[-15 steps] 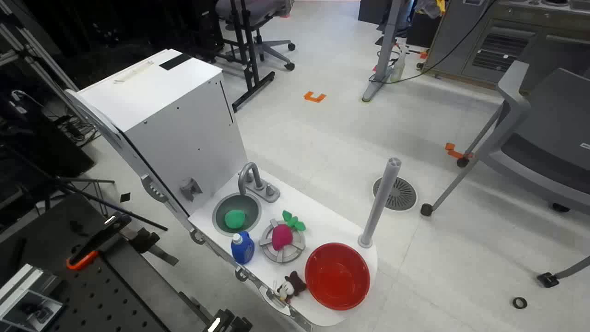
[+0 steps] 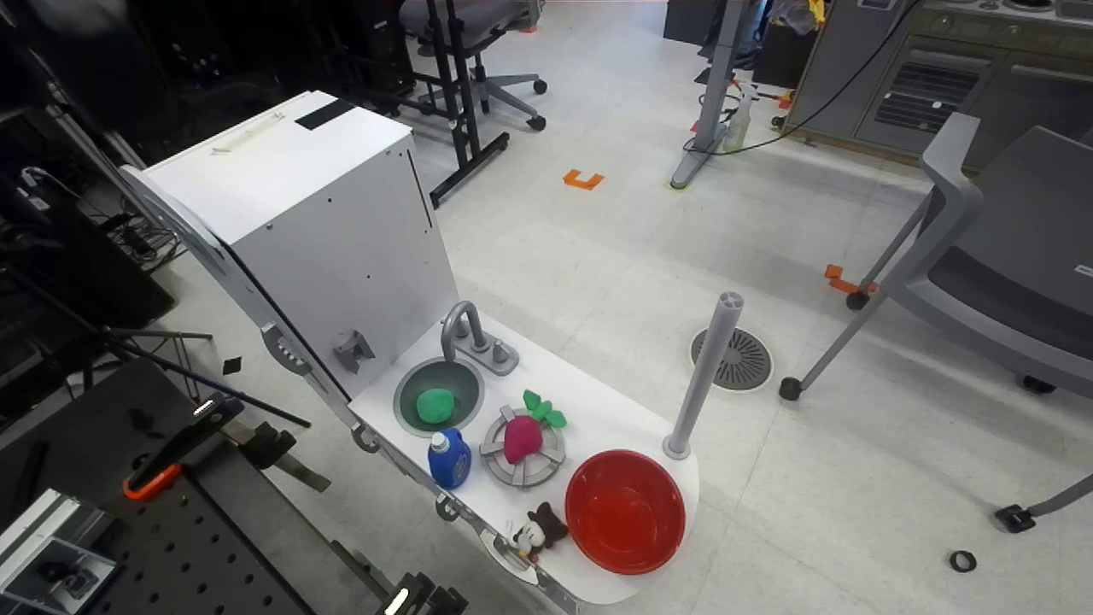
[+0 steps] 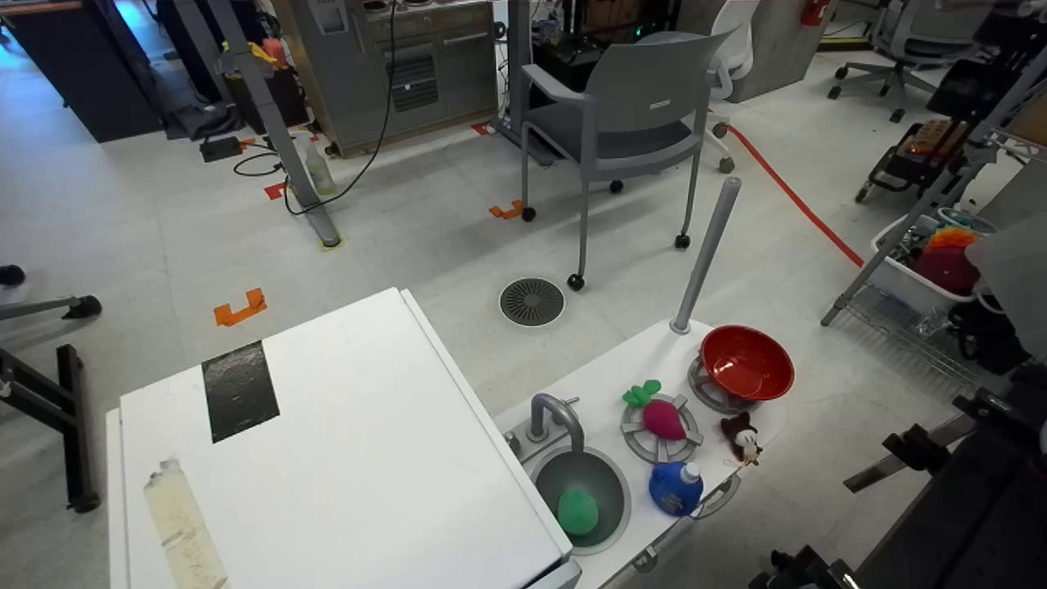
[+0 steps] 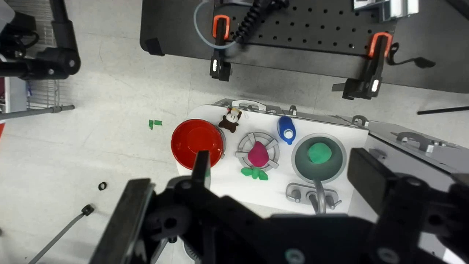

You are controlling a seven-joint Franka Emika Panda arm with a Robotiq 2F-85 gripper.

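Note:
In the wrist view my gripper stands open high over the toy kitchen, its dark fingers (image 4: 371, 178) far apart and holding nothing. Between them, well below, a magenta beet with green leaves (image 4: 258, 154) lies on a grey burner (image 4: 270, 145). A round green toy (image 4: 319, 153) rests inside the sink basin (image 4: 299, 169). The blue bottle (image 4: 286, 129) stands between sink and burner, near the counter's edge. A red bowl (image 4: 196, 143) sits on the other burner, with a small brown-and-white plush toy (image 4: 230, 119) beside it. Neither exterior view shows the gripper.
A grey faucet (image 2: 460, 326) arches over the sink, and a tall white cabinet (image 2: 338, 266) rises at that end. An upright grey post (image 2: 704, 374) stands near the bowl. The dark perforated table (image 4: 307, 26) has clamps (image 4: 367, 81) jutting towards the counter. Some white countertop (image 2: 604, 420) is bare.
At the far upper left of exterior view 1, a dark blurred shape now covers part of the background. The toys, bowl and bottle have not moved.

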